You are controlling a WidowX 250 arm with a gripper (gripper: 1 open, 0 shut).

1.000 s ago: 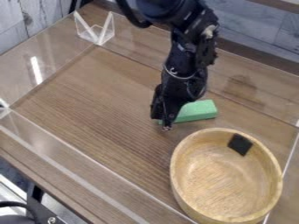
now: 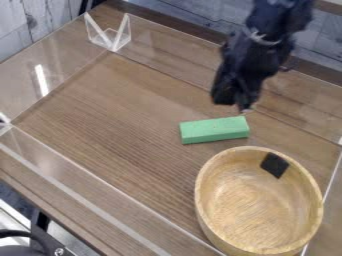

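My black gripper [image 2: 235,98] is raised toward the back right, blurred, above and behind a flat green block [image 2: 214,130]; whether its fingers are open or shut is unclear, and nothing shows held. The block lies on the wooden table, just behind a large round wooden bowl [image 2: 241,225], which has a black patch [image 2: 274,165] on its upper right rim.
A clear plastic V-shaped stand [image 2: 111,30] is at the back left of the table [image 2: 94,120]. The left middle of the table is clear. Grey walls border the back.
My gripper has moved up and back, away from the green block, which now shows in full and sits where it was.
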